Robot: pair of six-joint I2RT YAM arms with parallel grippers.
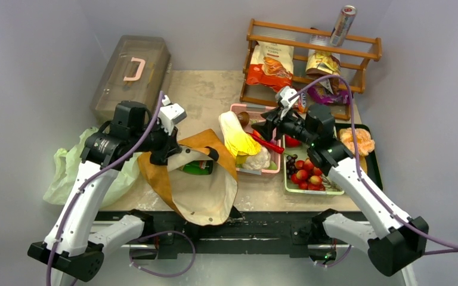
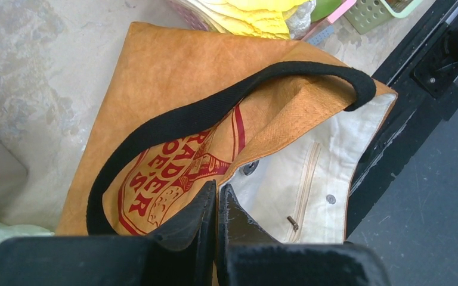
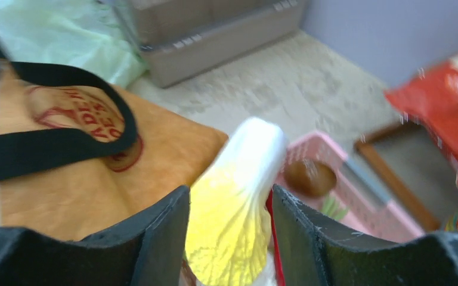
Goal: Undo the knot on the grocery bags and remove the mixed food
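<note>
The orange canvas bag [image 1: 209,202] lies open at the front left, its cream lining and a green item [image 1: 197,168] showing. In the left wrist view my left gripper is shut on the bag's edge, beside the black strap [image 2: 185,113] and red print. My right gripper [image 1: 265,125] is over the pink basket, which holds yellow-and-white produce, a red chili and cauliflower; in the right wrist view its fingers are apart above the yellow produce [image 3: 226,226], with the bag to the left.
A pale green plastic bag [image 1: 65,179] lies far left, a lidded box [image 1: 125,83] behind it. A wooden snack rack [image 1: 310,44] stands at the back right. A green basket [image 1: 328,190] of fruit and a dark tray are on the right.
</note>
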